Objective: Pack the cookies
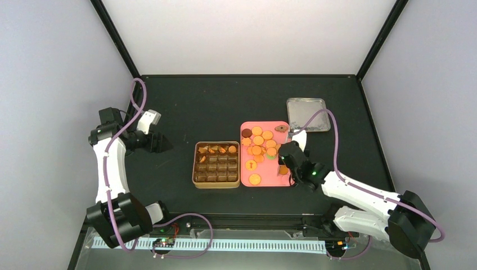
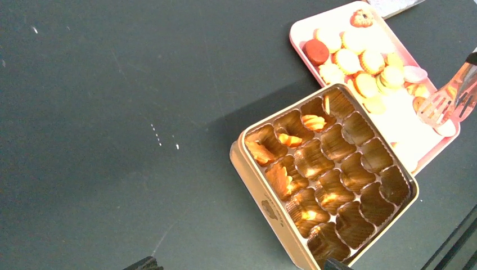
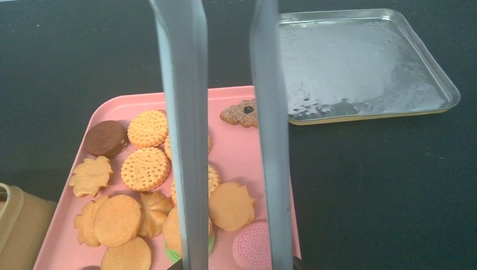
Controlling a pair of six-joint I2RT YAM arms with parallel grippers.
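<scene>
A pink tray [image 3: 236, 163] holds several cookies: a dark round one [image 3: 106, 138], dotted round ones [image 3: 145, 169], a pink round one [image 3: 252, 247] and a brown tree-shaped one [image 3: 238, 114]. Left of it stands a gold box [image 2: 270, 216] whose divided insert has cookies along one row and a start of another. Over the tray's right part, my right gripper [image 1: 286, 151] is open, with two long grey tong arms [image 3: 188, 169] standing apart. They partly hide the tree-shaped cookie, and I see no cookie gripped. My left gripper [image 1: 164, 144] hangs left of the box, fingertips apart and empty.
A shiny metal lid [image 3: 360, 67] lies behind the tray on the right, close to its back corner. Box and tray stand side by side, nearly touching. The dark table [image 1: 197, 107] is bare behind the box and to its left.
</scene>
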